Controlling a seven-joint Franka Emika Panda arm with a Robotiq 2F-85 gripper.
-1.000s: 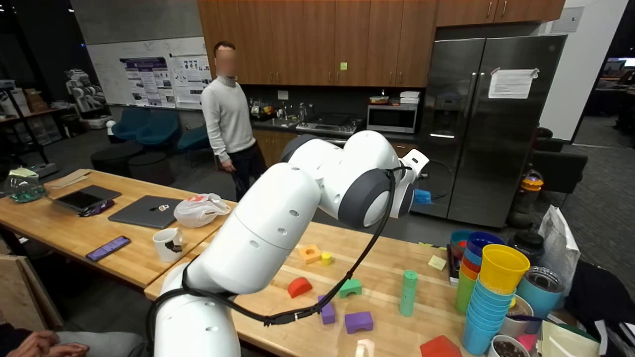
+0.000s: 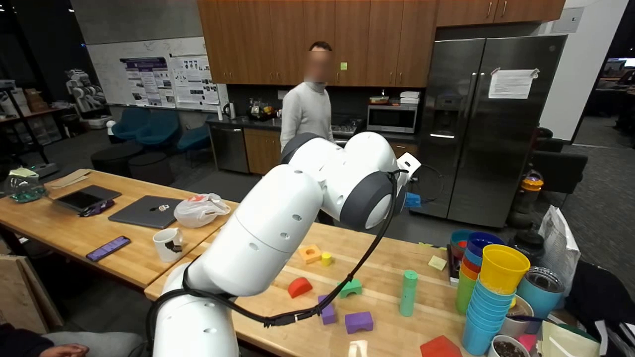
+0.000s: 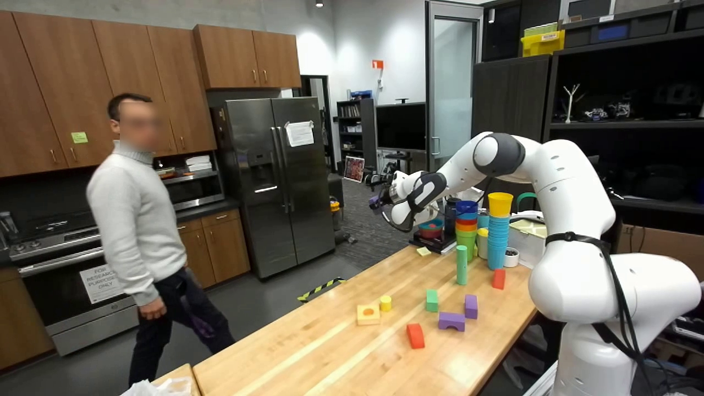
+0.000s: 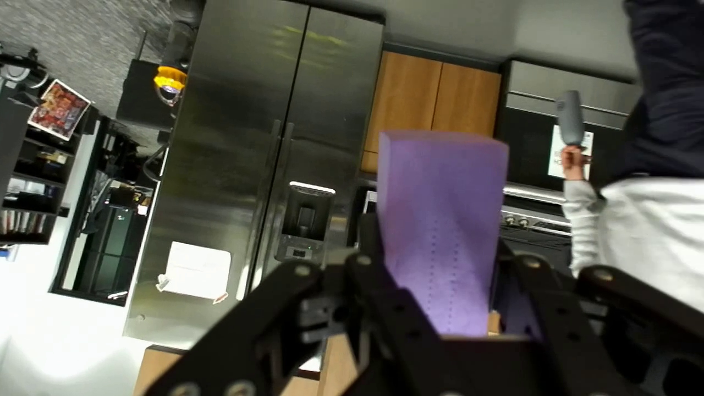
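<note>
A purple block fills the middle of the wrist view, with my gripper shut on it. In exterior view 2 the gripper is raised above the table's far end, the block a small purple patch at its tip. The arm hides the gripper in exterior view 1. On the table lie two more purple blocks, a red arch-shaped block, a green arch block, a yellow cylinder and an orange block with a hole. A green cylinder stands upright.
Stacked cups and containers crowd one end of the table. A red block lies near them. A man is beyond the table, by the stove. A laptop and mug occupy the adjoining table.
The man has moved right in exterior view 1, from left of the arm to behind it. The arm's wrist end has shifted slightly left. Table objects look unchanged.
</note>
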